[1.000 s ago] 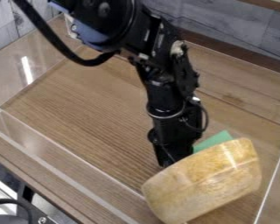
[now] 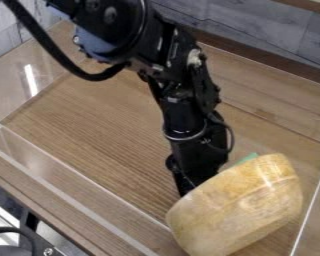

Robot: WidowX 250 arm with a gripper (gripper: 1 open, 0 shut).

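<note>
My black gripper (image 2: 190, 175) reaches down to the lower right of the wooden surface, just behind a large tan, rounded object (image 2: 234, 210). Its fingertips are hidden behind that object, so what lies between them cannot be seen. A small green item (image 2: 250, 159) shows only as a sliver behind the tan object.
The wooden surface (image 2: 89, 125) is clear at the centre and left. Clear edging runs along its left and front. A grey plank wall stands at the back, and a black cable and metal parts lie at the lower left.
The gripper has shifted slightly to the left. The green item is now mostly hidden, and the tan object has moved or tilted slightly.
</note>
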